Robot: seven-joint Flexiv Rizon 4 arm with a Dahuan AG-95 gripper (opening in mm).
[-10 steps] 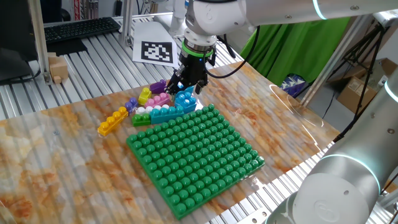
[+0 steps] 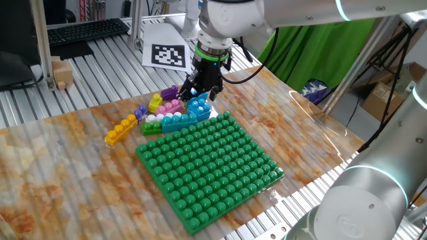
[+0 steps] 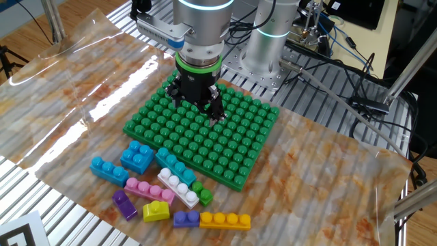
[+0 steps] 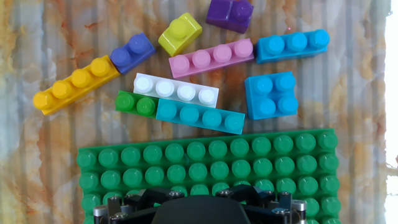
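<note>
My gripper point(image 3: 196, 111) hangs above the green studded baseplate point(image 3: 239, 179), its fingers spread apart and nothing between them. Bare studs show on the baseplate. Beside its edge in the wrist view lie a teal four-stud brick point(image 4: 200, 116), a small green brick point(image 4: 136, 104), a white brick point(image 4: 176, 91) and a square blue brick point(image 4: 271, 96). Farther off are a pink brick point(image 4: 211, 58), a long blue brick point(image 4: 292, 45), a yellow-green brick point(image 4: 180, 34), a purple brick point(image 4: 229, 14), a violet brick point(image 4: 132, 53) and an orange brick point(image 4: 76, 84).
A marbled sheet point(image 2: 60, 180) covers the table, with clear room on both sides of the baseplate. Behind the bricks lies a paper marker point(image 2: 168, 56). A keyboard point(image 2: 90, 31) and small wooden blocks point(image 2: 62, 72) sit at the far left.
</note>
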